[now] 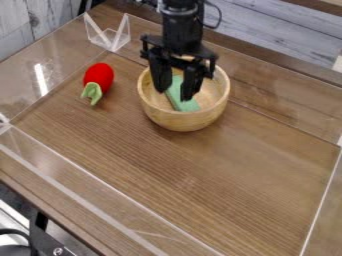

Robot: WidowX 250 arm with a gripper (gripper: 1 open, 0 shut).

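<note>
The black gripper (179, 68) hangs over a wooden bowl (202, 117) at the top centre, open, its fingers spread downward into the bowl. A green object (183, 99) lies inside the bowl, between and below the fingers; whether they touch it is unclear.
A red vegetable-like object with a green end (99, 77) lies left of the bowl. A clear angular plastic piece (107, 32) stands at the back left. The wooden table (187, 190) is bare in front and to the right.
</note>
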